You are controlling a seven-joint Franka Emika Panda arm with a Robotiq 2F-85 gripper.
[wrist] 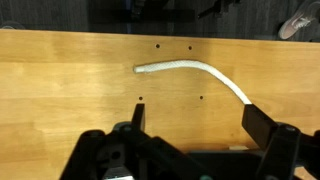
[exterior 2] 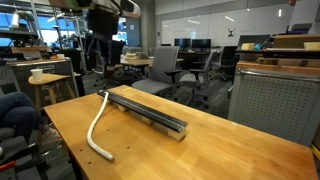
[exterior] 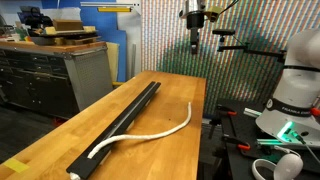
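A white, rope-like hose (exterior: pixel 150 136) lies in a loose curve on the wooden table, one end by a long black rail (exterior: pixel 118 120). In exterior view 2 the hose (exterior 2: pixel 91 130) bends from the rail towards the near left of the table. High above the tabletop hangs my gripper (exterior: pixel 194 48), well clear of both. From the wrist, the open gripper shows its fingers wide apart with nothing between them. There the hose (wrist: pixel 205 67) lies far below, its further part hidden behind the right finger.
The wooden table (exterior 2: pixel 225 150) has broad bare room beyond the rail. A black frame with the white robot base (exterior: pixel 290 105) borders one side. A metal cabinet (exterior: pixel 88 75) stands behind, and chairs (exterior 2: pixel 165 75) are further back.
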